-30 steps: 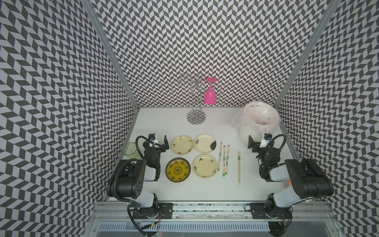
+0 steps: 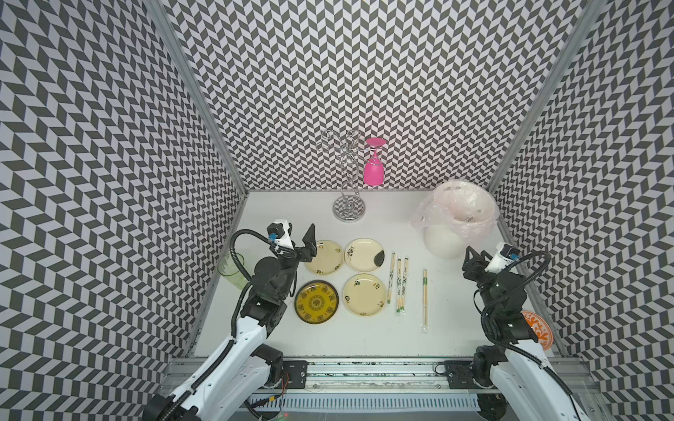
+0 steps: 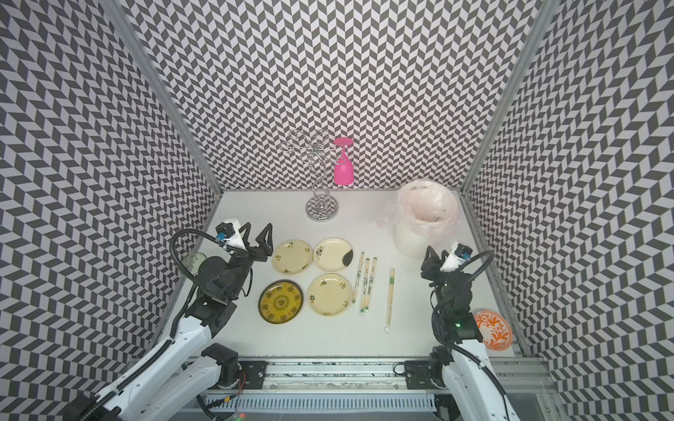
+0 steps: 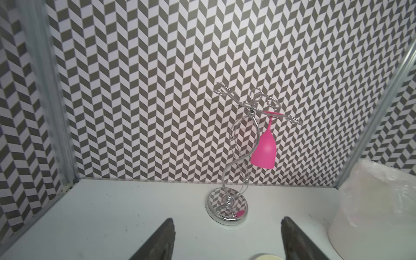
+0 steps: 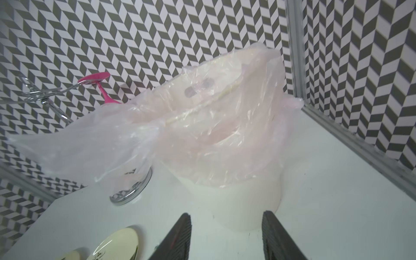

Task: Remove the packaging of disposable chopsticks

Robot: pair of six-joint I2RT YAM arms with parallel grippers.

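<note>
Several slim wrapped chopstick packets lie on the white table right of the plates. One packet [image 2: 424, 298] with a green band lies apart on the right, its clear wrapper reaching past the near end. Three patterned chopsticks [image 2: 398, 284] lie side by side to its left. My left gripper [image 3: 258, 238] is raised over the table's left side, left of the plates, its fingers spread and empty. Above the right side, in front of the bin, hovers my right gripper; its fingers stand apart with nothing between them.
Three cream plates [image 2: 364, 294] and a brown-yellow plate [image 2: 316, 301] fill the centre. A bagged white bin [image 2: 444, 240] stands at the back right, a chrome rack [image 2: 349, 208] holding a pink goblet [image 2: 374, 172] at the back. An orange bowl [image 3: 494, 330] sits front right, a green glass [image 2: 233, 269] far left.
Both arms have stretched out and lifted from their folded poses. My left gripper shifted right and slightly away; my right gripper moved right, uncovering the orange bowl. The chopsticks have not moved.
</note>
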